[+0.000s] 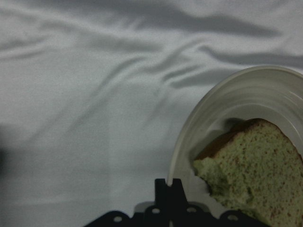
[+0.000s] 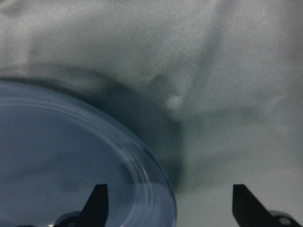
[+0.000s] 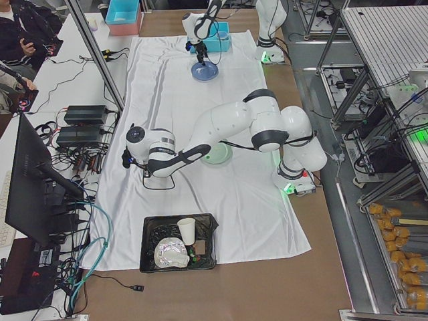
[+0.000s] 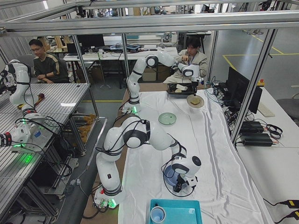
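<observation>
In the left wrist view a slice of bread (image 1: 248,175) lies in a pale round dish (image 1: 199,120); my left gripper is over the dish's near-left rim, its fingertips closed on the rim, holding the dish. That dish (image 4: 190,98) is at the far right of the cloth in the camera right view. My right gripper stands open above the rim of a blue plate (image 2: 57,142), one finger over the plate and the other over the cloth. A green plate (image 4: 167,118) lies mid-cloth.
A turquoise tray (image 4: 187,210) holding a cup (image 4: 158,214) is beside the blue plate. A black tray (image 3: 150,244) with a white cup (image 3: 186,231) and other items sits at the other end. The white cloth (image 3: 187,93) is largely clear between them.
</observation>
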